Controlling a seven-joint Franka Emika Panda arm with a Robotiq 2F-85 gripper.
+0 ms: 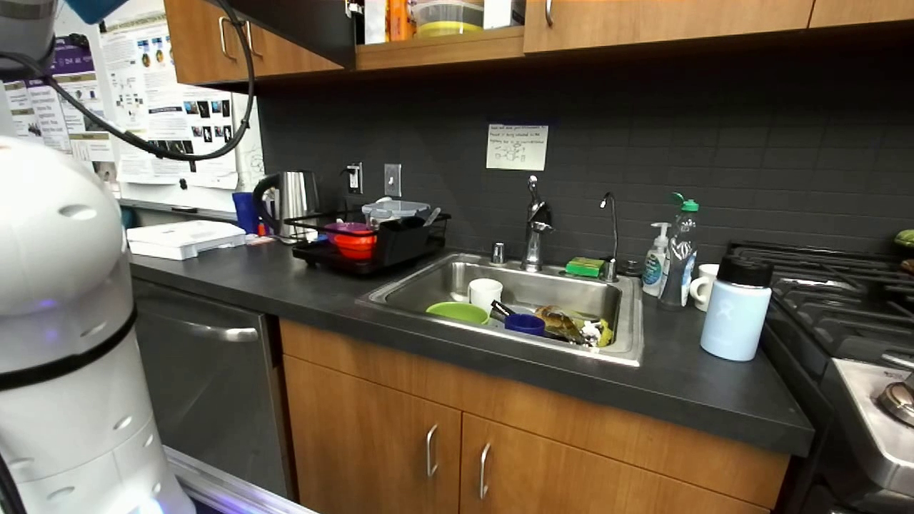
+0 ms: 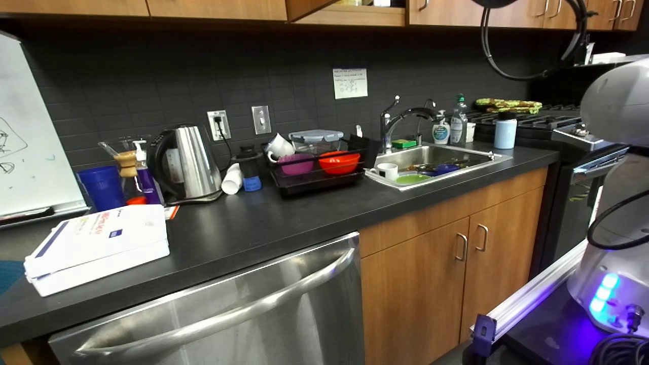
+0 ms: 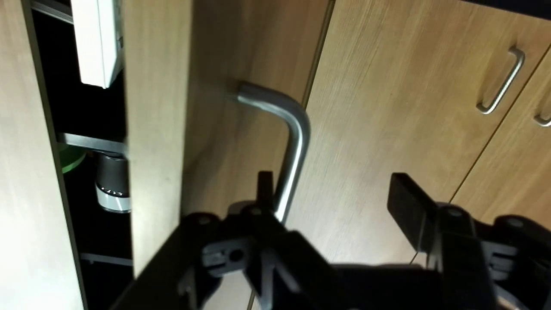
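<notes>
In the wrist view, my gripper has its two black fingers well apart, so it is open. A metal handle (image 3: 298,147) on a wooden cabinet door (image 3: 157,129) stands close to the inner side of the left finger (image 3: 266,188). The finger and its mount hide the handle's lower end; whether they touch, I cannot tell. Nothing is gripped. That door is ajar, with dark shelves to its left. Neither exterior view contains the gripper; the open upper cabinet door (image 1: 295,26) shows at the top of exterior view 1.
Inside the cabinet are a white box (image 3: 95,44) and a dark container (image 3: 112,183). A shut door (image 3: 413,129) lies to the right. Below the cabinets are the dish rack (image 2: 316,179), the sink (image 1: 630,330) and a light blue bottle (image 1: 737,313).
</notes>
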